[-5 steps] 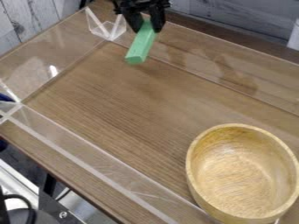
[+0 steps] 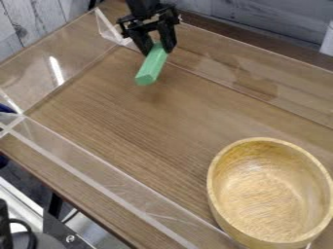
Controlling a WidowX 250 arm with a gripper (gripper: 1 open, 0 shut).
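A black robot gripper [image 2: 154,36] at the top centre holds a green block [image 2: 151,66], shut on its upper end. The block hangs tilted over the upper middle of the wooden table [image 2: 143,146]; whether it touches the surface I cannot tell.
A large round cream bowl [image 2: 267,193] sits at the bottom right. Clear plastic edging runs along the left side of the table, with black cables at the lower left. A wall stands at the back. The middle of the table is clear.
My gripper and the green block have moved toward the camera and a little left, lower in the view, over the last second.
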